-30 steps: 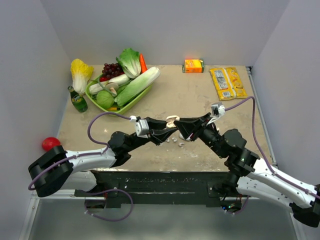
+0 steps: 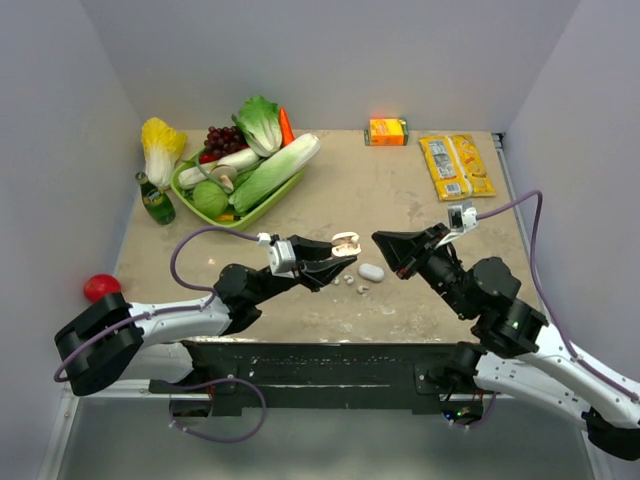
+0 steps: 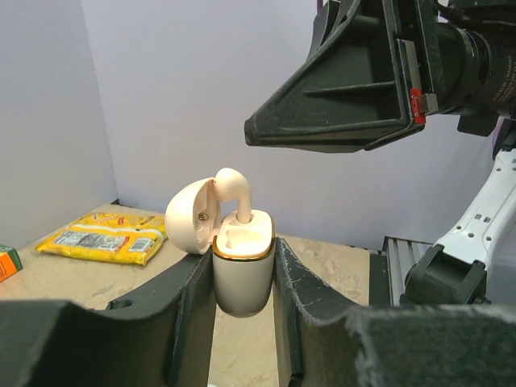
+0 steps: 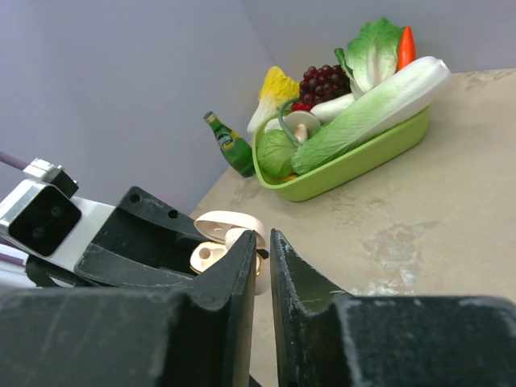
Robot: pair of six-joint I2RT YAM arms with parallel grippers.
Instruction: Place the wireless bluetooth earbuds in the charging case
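A white charging case with its lid up is gripped above the table by my left gripper, shut on its sides. One white earbud stands upright on the case, stem down and head well above the gold rim; how deep the stem sits cannot be told. My right gripper is to the right of the case and apart from it. A narrow gap shows between its fingers, with nothing held. Small white earbuds lie on the table below.
Another white case, closed, rests on the table between the arms. A green basket of vegetables stands back left. The yellow bag and orange box lie at the back. Middle table is mostly clear.
My right gripper has drawn away from the case to the right, uncovering the closed case on the table. The left arm and its case stay in place.
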